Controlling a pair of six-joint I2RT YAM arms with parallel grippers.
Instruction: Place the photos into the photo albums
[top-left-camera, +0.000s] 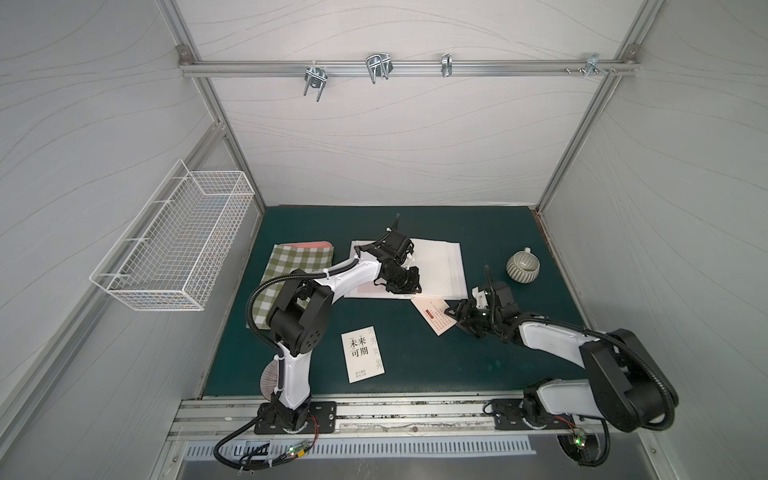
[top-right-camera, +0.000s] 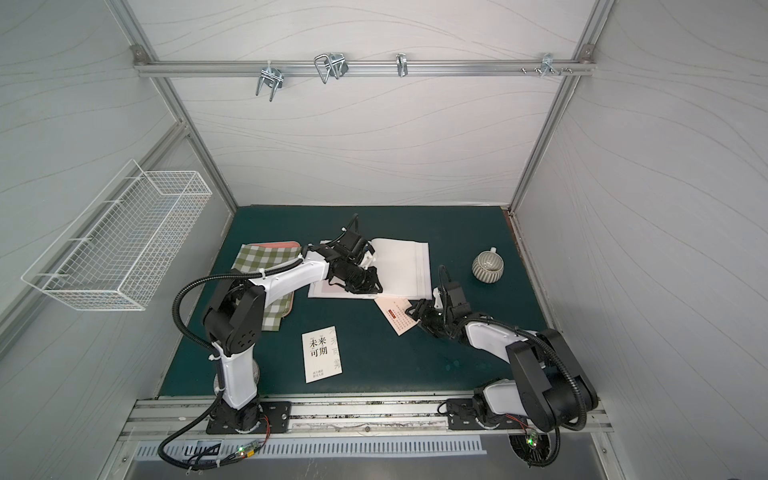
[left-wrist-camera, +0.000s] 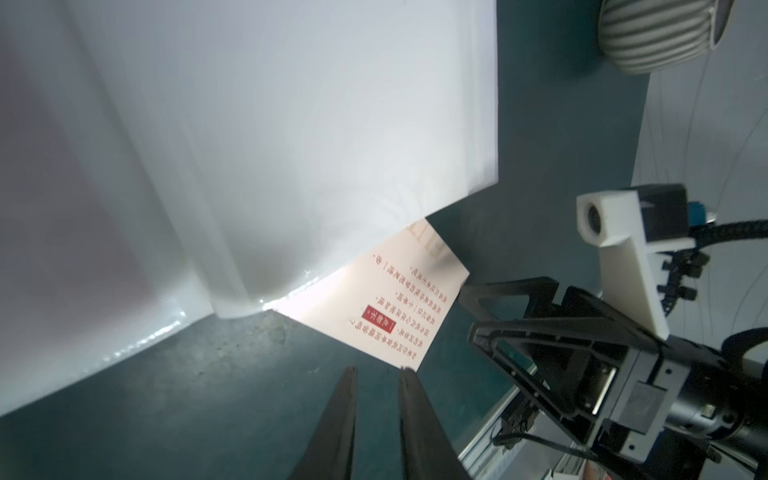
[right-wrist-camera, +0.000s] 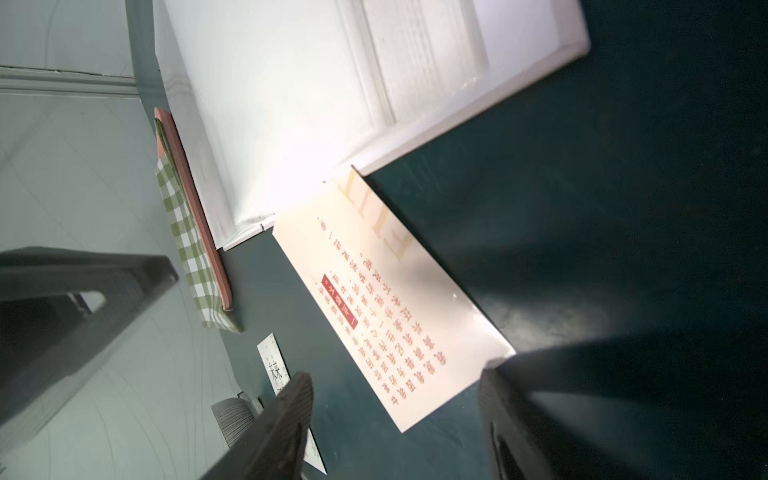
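Observation:
The white album (top-left-camera: 438, 268) lies open at mid-table, clear sleeves showing in the left wrist view (left-wrist-camera: 304, 104). A pink printed card (right-wrist-camera: 384, 312) lies slanted at its front edge, its far corner against the album's edge. My left gripper (top-left-camera: 406, 284) is above the album's front, fingers (left-wrist-camera: 412, 432) apart with nothing seen between them. My right gripper stands open at the card's near right end, a finger close to its corner; whether it touches is unclear.
A white card (top-left-camera: 363, 353) with black characters lies at the front left. A checked cloth (top-left-camera: 280, 264) is left of the album, a striped cup (top-left-camera: 523, 268) at the right. A wire basket (top-left-camera: 176, 240) hangs on the left wall.

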